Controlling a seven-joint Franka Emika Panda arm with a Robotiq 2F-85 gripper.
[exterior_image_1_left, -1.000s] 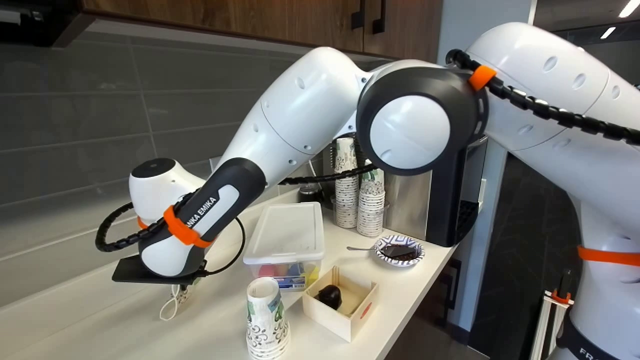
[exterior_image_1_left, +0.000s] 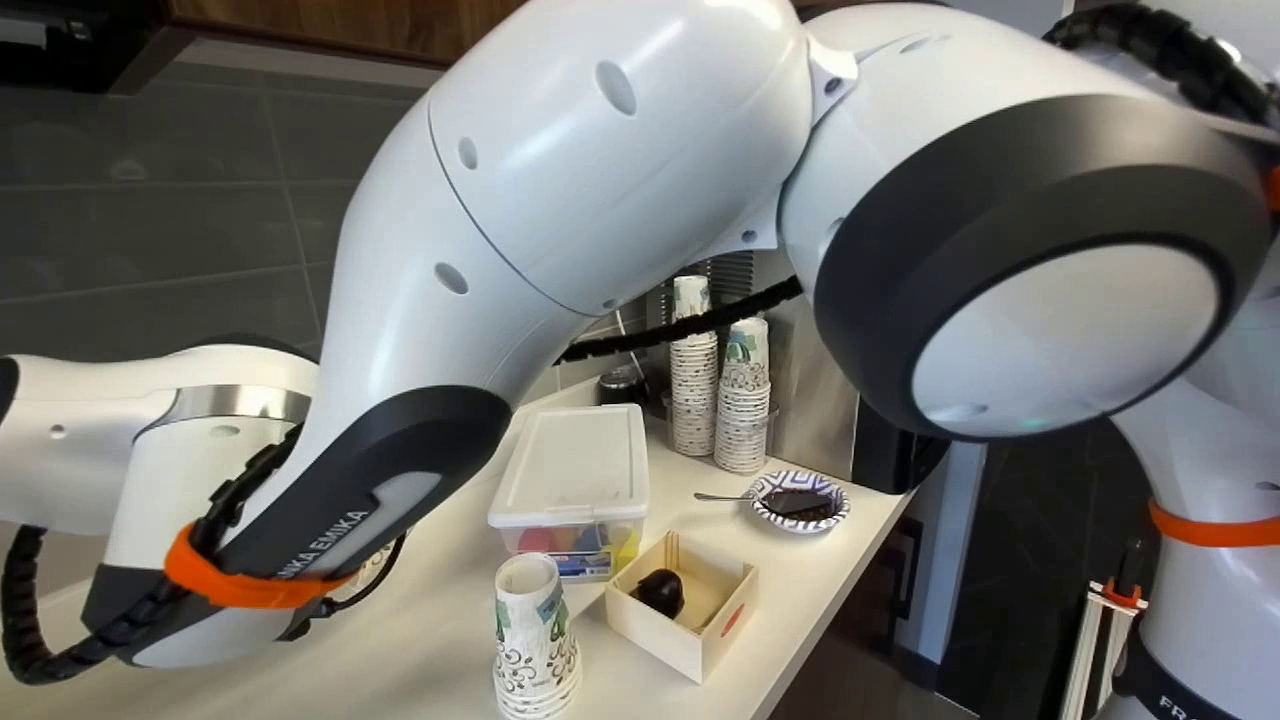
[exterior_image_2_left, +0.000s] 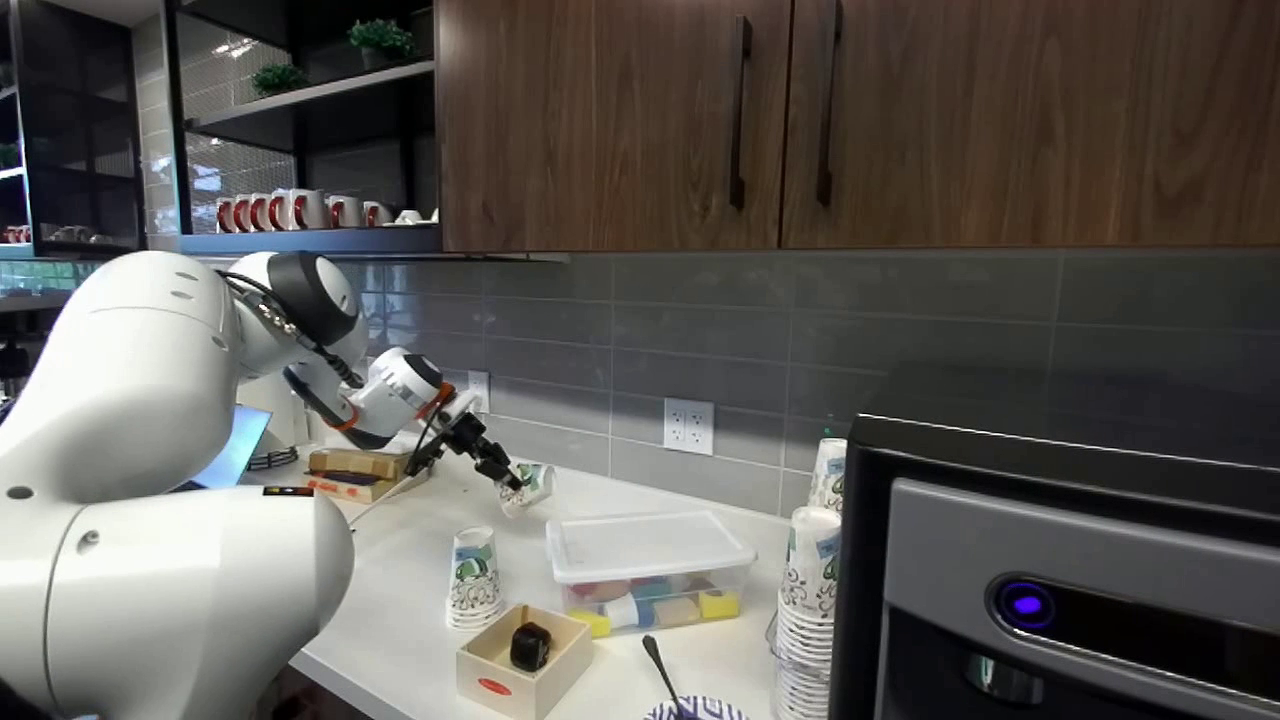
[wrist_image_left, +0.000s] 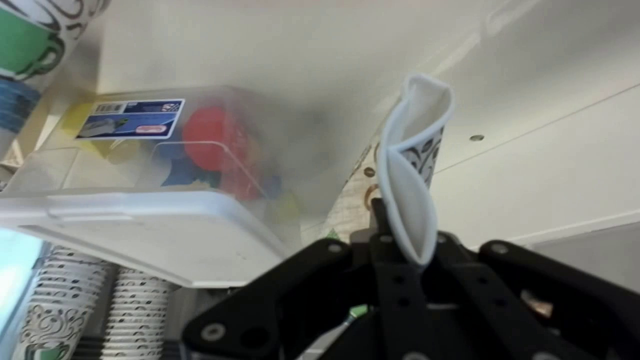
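Note:
A patterned paper cup (wrist_image_left: 429, 153) is held in my gripper, which is shut on it. The cup's white rim is squeezed into a narrow, pinched loop in the wrist view. In exterior view 2 the gripper (exterior_image_2_left: 506, 474) and the tilted cup (exterior_image_2_left: 534, 486) are near the back wall, beyond the lidded clear box (exterior_image_2_left: 648, 552). A short stack of similar cups (exterior_image_2_left: 475, 582) stands upright on the counter, apart from the gripper. My arm mostly hides the hand in exterior view 1.
An open wooden box (exterior_image_1_left: 708, 630) with a dark object (exterior_image_1_left: 660, 592) sits near the stack. Tall cup stacks (exterior_image_1_left: 744, 396) and a patterned bowl (exterior_image_1_left: 828, 486) with a utensil are farther along. Books (exterior_image_2_left: 360, 474) lie at the counter's far end in exterior view 2.
The forearm and wrist have swung left and toward the camera in exterior view 1, and the hand has tilted. Box, bowl and cup stacks have stayed in place.

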